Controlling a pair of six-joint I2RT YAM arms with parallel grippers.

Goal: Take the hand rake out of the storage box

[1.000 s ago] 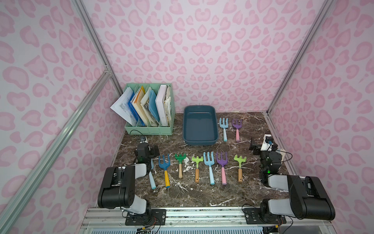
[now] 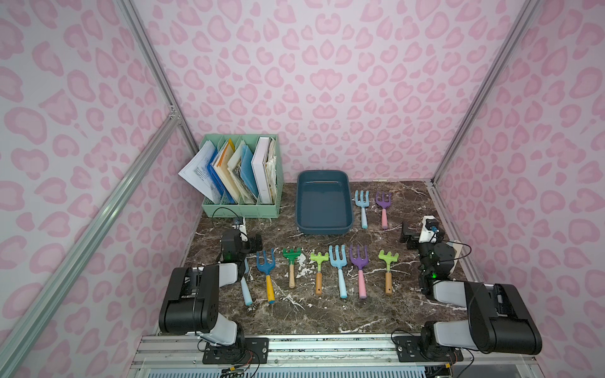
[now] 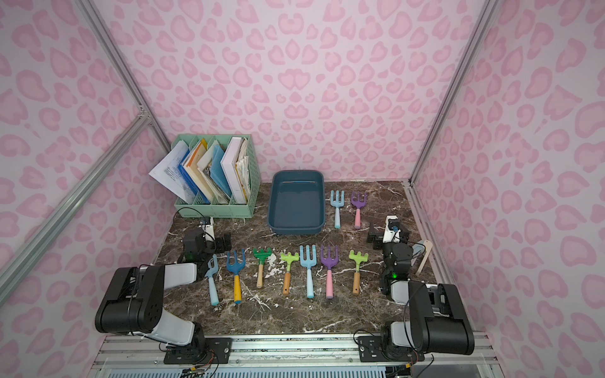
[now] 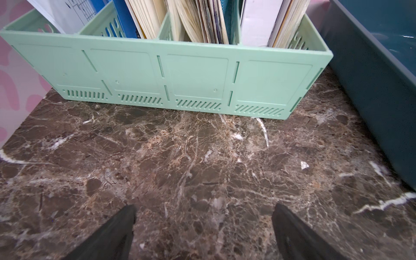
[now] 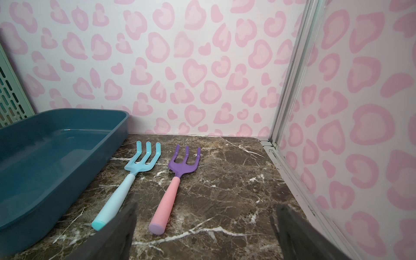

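Observation:
The dark blue tray (image 2: 323, 204) at back centre looks empty. Hand rakes lie on the marble table: a light blue one (image 5: 113, 200) and a purple one with pink handle (image 5: 167, 201) right of the tray, and several in a front row, including a green one (image 2: 291, 271) and a blue-yellow one (image 2: 269, 286). My left gripper stands open and empty, facing the mint file box (image 4: 197, 73), with several front-row rakes to its right. My right gripper stands open and empty, facing the two back rakes.
The mint box holds papers and folders at the back left, beside the tray. Patterned walls and metal rails border the table on the sides and back. Bare table lies between the box and my left gripper and at the back right corner.
Compared with one second ago, both arms have shifted slightly, grippers a little up in the top left view. The rakes and containers have not moved.

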